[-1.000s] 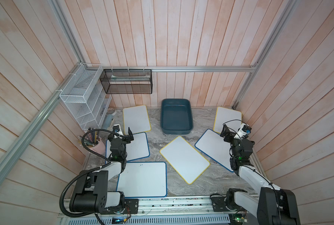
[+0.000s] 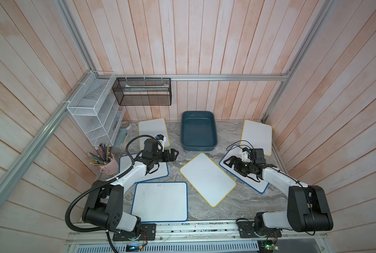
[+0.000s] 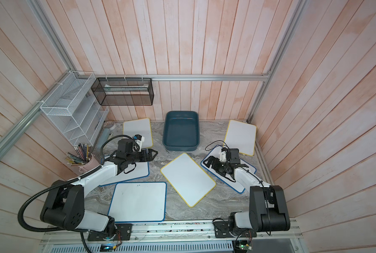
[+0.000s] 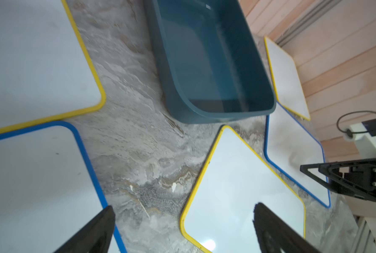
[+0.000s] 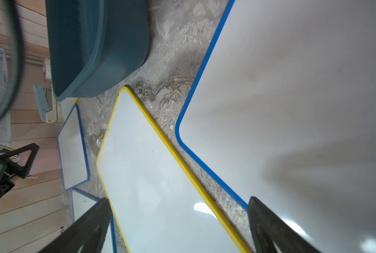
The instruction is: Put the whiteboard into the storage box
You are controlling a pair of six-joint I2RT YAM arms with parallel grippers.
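The dark teal storage box stands empty at the back middle. In front of it lies a yellow-edged whiteboard, turned at an angle. Blue-edged whiteboards lie front left and mid left; yellow-edged ones lie back left and back right. A tilted blue-edged whiteboard is beneath my right gripper, which is open and empty. My left gripper, open and empty, hovers over the table between the left boards and the middle one. In the left wrist view its fingers are wide apart.
At the left wall, a pen holder with several pens stands under white mesh trays. A black mesh basket hangs on the back rail. Bare tabletop shows beside the box.
Both arms have swung inward: the left gripper rightward from over the left boards, the right gripper leftward over the tilted blue-edged board. The boards and box have not moved.
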